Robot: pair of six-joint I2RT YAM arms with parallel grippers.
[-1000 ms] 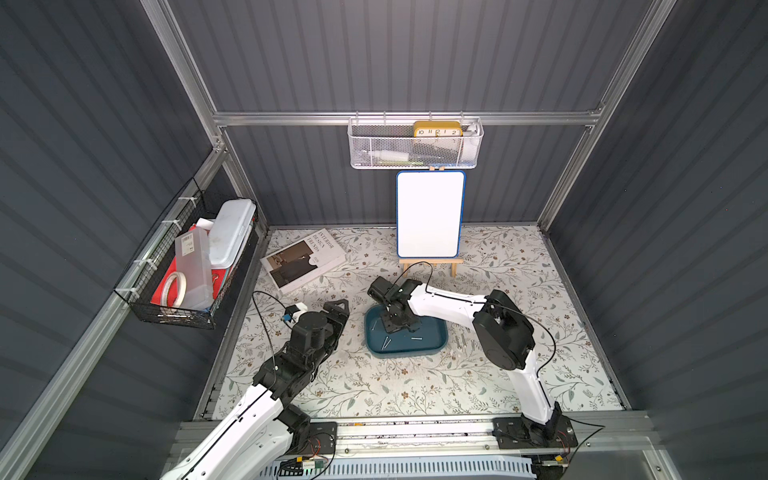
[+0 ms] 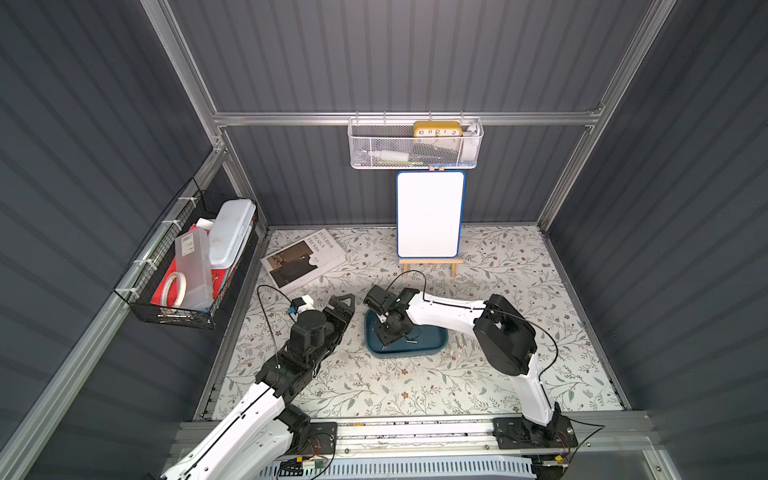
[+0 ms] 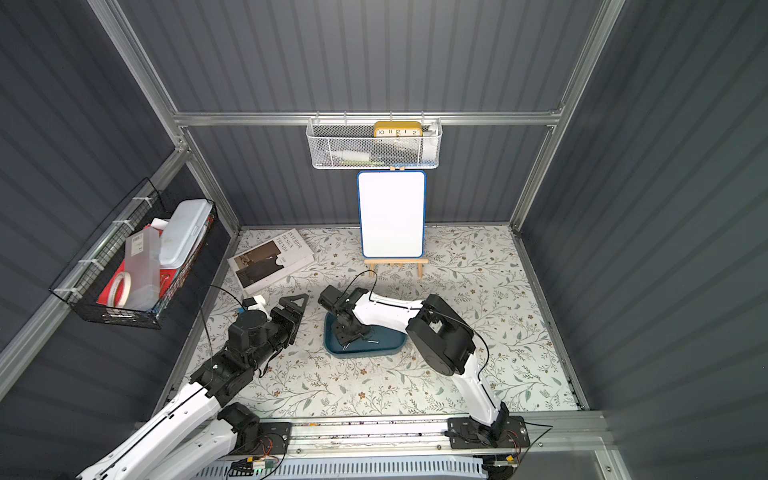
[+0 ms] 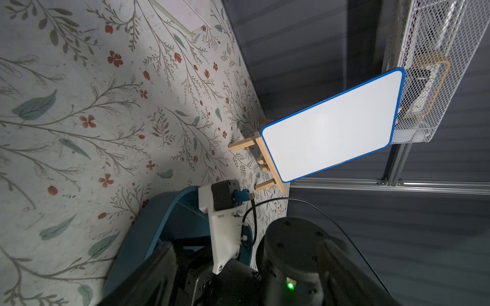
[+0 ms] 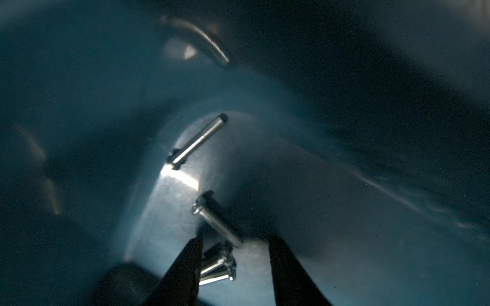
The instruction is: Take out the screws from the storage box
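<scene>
The blue storage box (image 2: 428, 345) sits mid-table, with my right gripper reaching down inside it, open. In the right wrist view, a screw (image 5: 199, 140) lies at the rounded corner, another screw (image 5: 219, 224) lies just ahead of and between the fingertips, and a small cluster of screws (image 5: 218, 265) lies between the fingers on the floor. My left gripper (image 2: 344, 305) hangs left of the box, above the table, its fingers apart and blurred in its wrist view.
A book (image 2: 302, 260) lies back left, a whiteboard (image 2: 429, 214) on an easel stands behind the box, and a wire basket (image 2: 180, 312) with containers hangs on the left wall. The table's right side is clear.
My right gripper has moved left and toward the front in the box over the last second. The left gripper has shifted slightly.
</scene>
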